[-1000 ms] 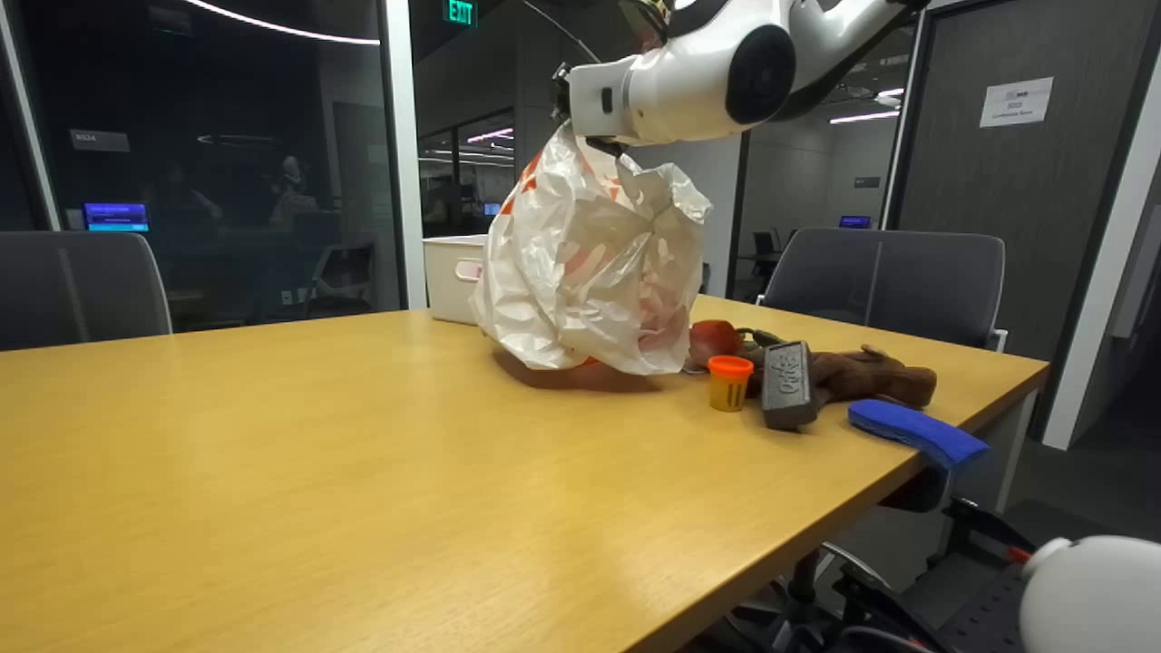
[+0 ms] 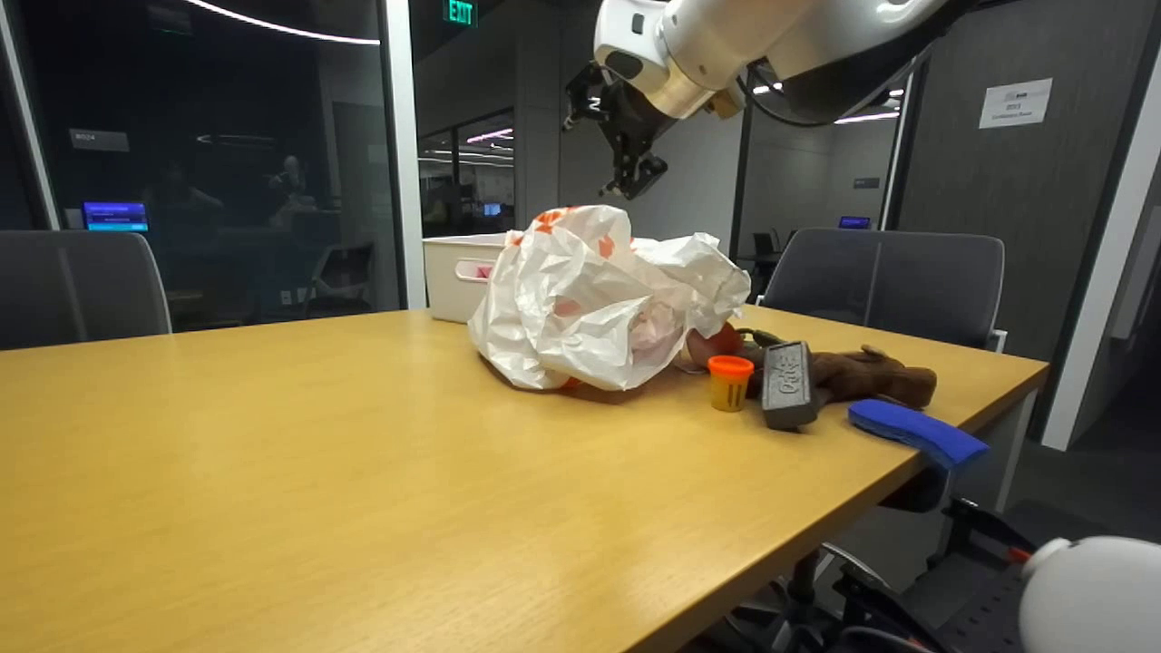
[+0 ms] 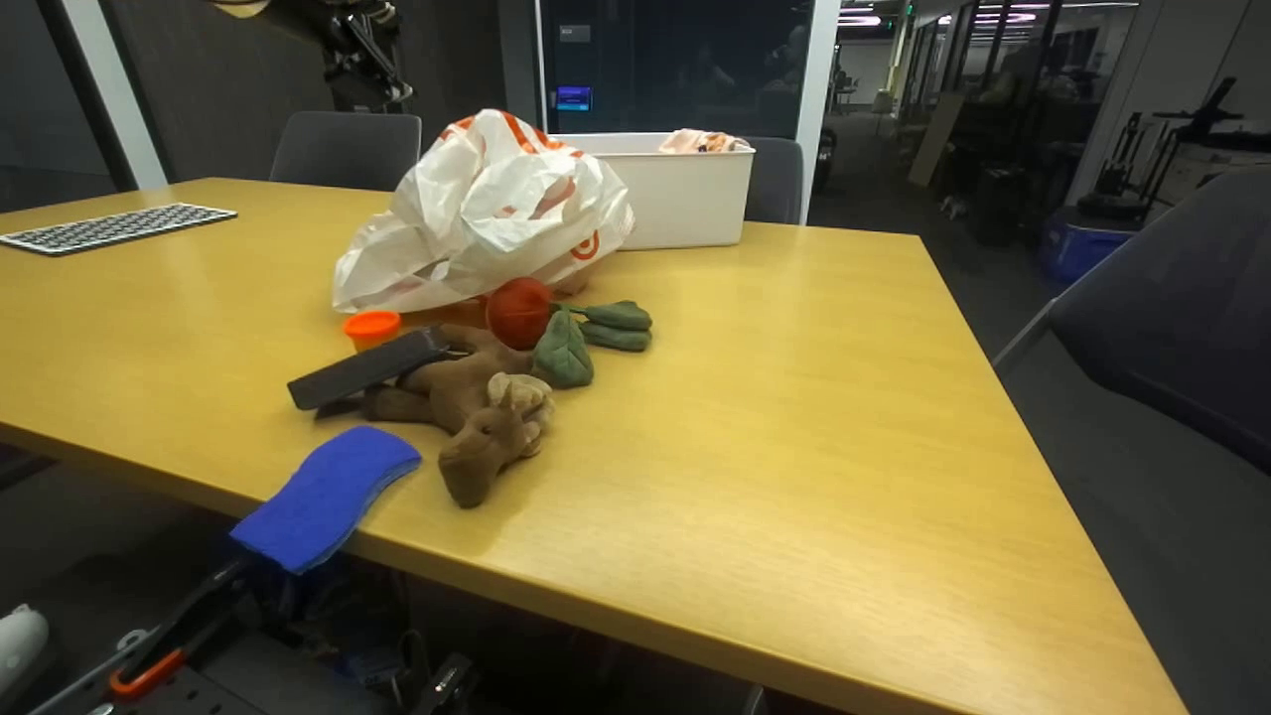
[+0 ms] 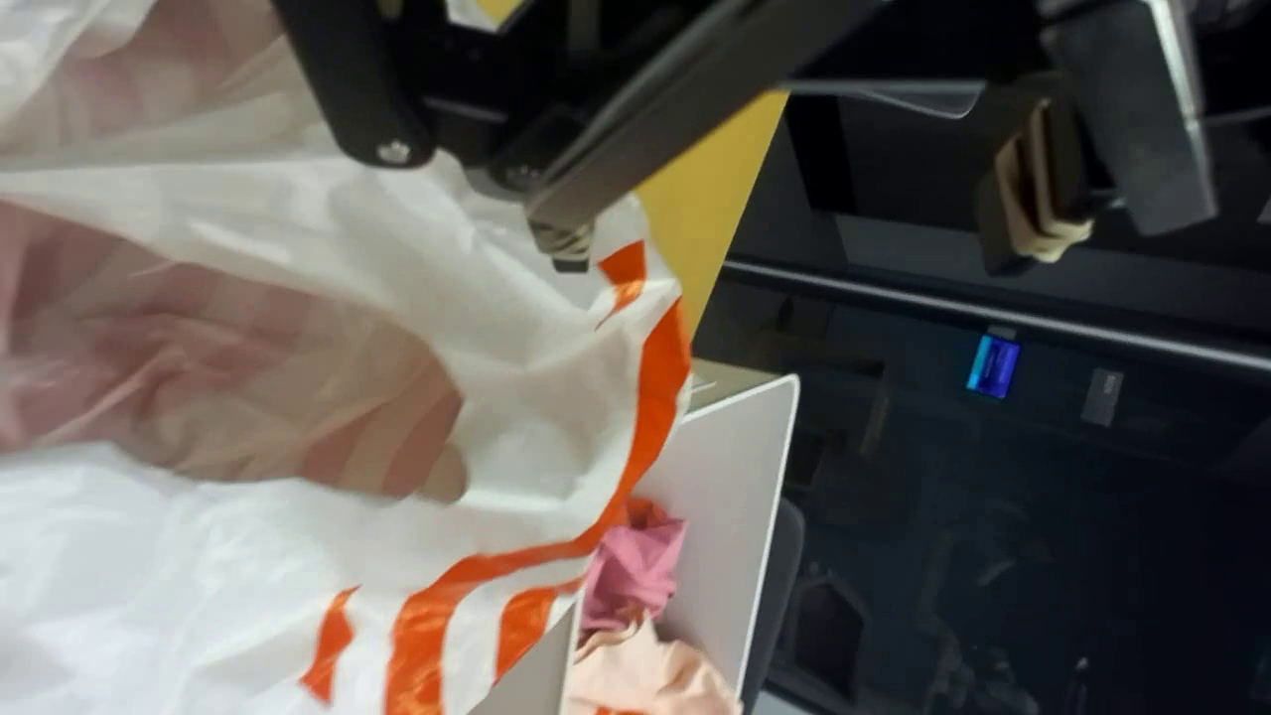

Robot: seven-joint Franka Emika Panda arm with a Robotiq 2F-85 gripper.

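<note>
A crumpled white plastic bag with orange-red markings rests on the table, slumped over, pinkish contents showing through its film. In exterior view 1 my gripper hangs in the air above the bag, apart from it. The wrist view has the gripper with its fingers spread wide and nothing held between them; the bag spreads below and to the left. From exterior view 2, the gripper appears at the upper left, behind the bag.
Behind the bag stands a white bin with cloth inside. An orange-lidded tub, a dark eraser block, a brown plush animal, a red plush ball and a blue cloth crowd the near side. Elsewhere much tabletop is bare.
A second ago the bag was pulled up tall at the gripper. Now it has sagged onto the table, and the gripper has tilted and stands clear above it.
</note>
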